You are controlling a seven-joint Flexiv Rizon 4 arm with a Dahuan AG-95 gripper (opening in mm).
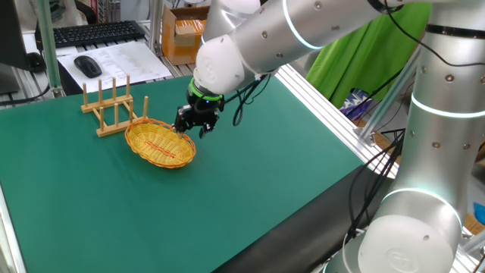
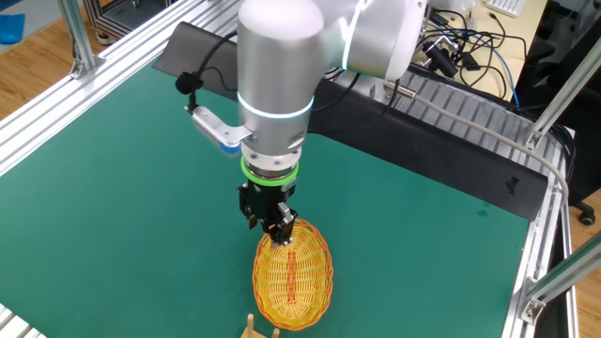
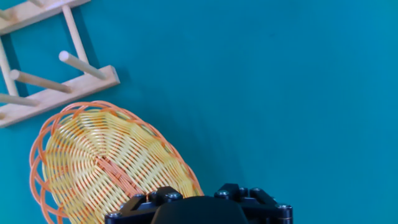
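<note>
An oval yellow wicker basket (image 1: 161, 144) with an orange rim and a reddish stripe in its base lies on the green table, with nothing inside. My gripper (image 1: 191, 131) is at the basket's edge on the side away from the wooden rack, its fingers spread apart. One finger overlaps the rim in exterior view 1; the other is over bare table. Whether either touches the rim, I cannot tell. From the wrist, the open gripper shows at the bottom, covering part of the basket (image 3: 106, 165).
A wooden rack (image 1: 114, 110) with upright pegs stands right beside the basket, on the far side from my gripper. Beyond the table edge are a mouse (image 1: 88, 67), a keyboard (image 1: 95, 32) and a cardboard box (image 1: 182, 36). Most of the green table (image 1: 227, 197) is clear.
</note>
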